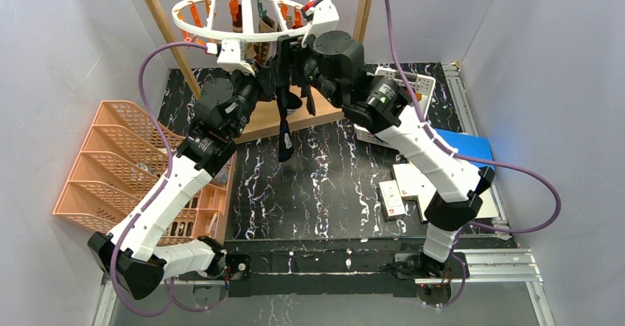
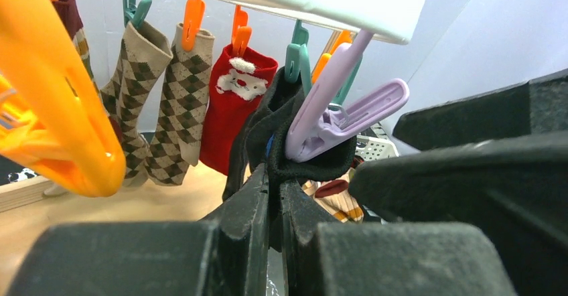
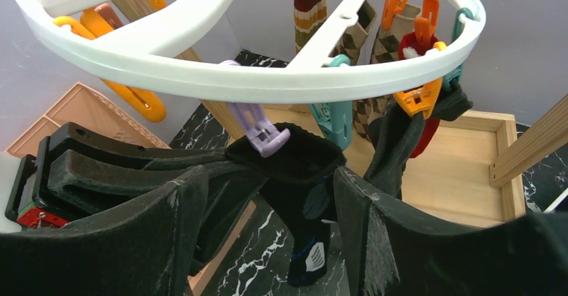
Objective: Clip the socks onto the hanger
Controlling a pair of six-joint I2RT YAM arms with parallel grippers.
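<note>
A black sock (image 3: pixel 295 199) hangs under the white round hanger (image 3: pixel 201 75), its opening spread upward. My left gripper is shut on one edge of its cuff. The purple clip (image 3: pixel 258 128) hangs from the ring with its lower end at the sock's opening; whether it grips the cuff I cannot tell. My right gripper stands part open, its fingers just short of the sock, with nothing between them. In the left wrist view, the right gripper's fingers (image 2: pixel 435 179) reach in from the right, close to the clip.
Another dark sock (image 3: pixel 392 142) hangs on the ring beside this one. A red sock (image 2: pixel 234 102) and checkered socks (image 2: pixel 177 108) hang further along. An orange clip (image 2: pixel 60 88) is close to the left gripper. A white basket (image 1: pixel 424 86) stands at the back right.
</note>
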